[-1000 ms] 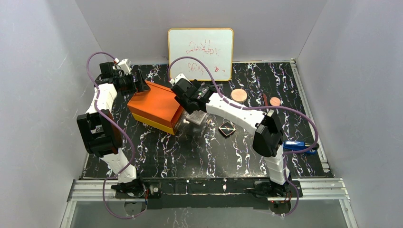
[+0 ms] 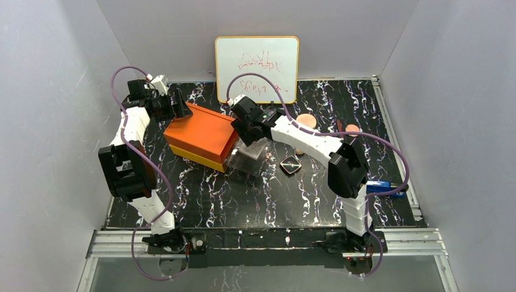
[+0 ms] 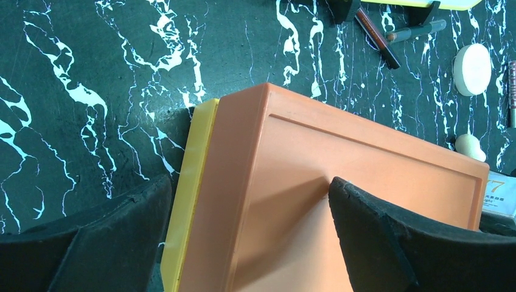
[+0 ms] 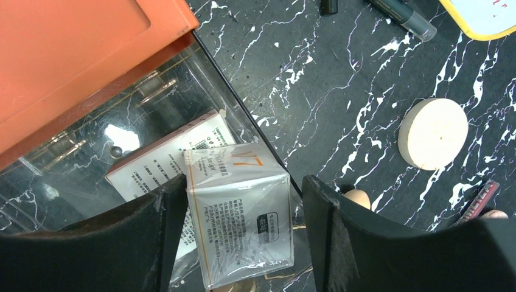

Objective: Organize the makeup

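Observation:
An orange organizer (image 2: 198, 131) with a yellow lower part sits left of centre, its clear drawer (image 4: 140, 128) pulled out to the right. Inside lies a white box (image 4: 146, 170); a second, plastic-wrapped box (image 4: 237, 225) lies over it, between the fingers of my right gripper, which is part open; whether they grip it, I cannot tell. My left gripper stands open over the organizer's top left end.
A whiteboard (image 2: 256, 67) stands at the back. Pencils (image 3: 377, 38), a round puff (image 4: 432, 134), a small egg-shaped sponge (image 4: 356, 198), a dark compact (image 2: 290, 165) and a blue item (image 2: 380, 188) lie around. The front table is clear.
My right gripper and arm have moved a little to the right over the drawer. The left arm has not moved.

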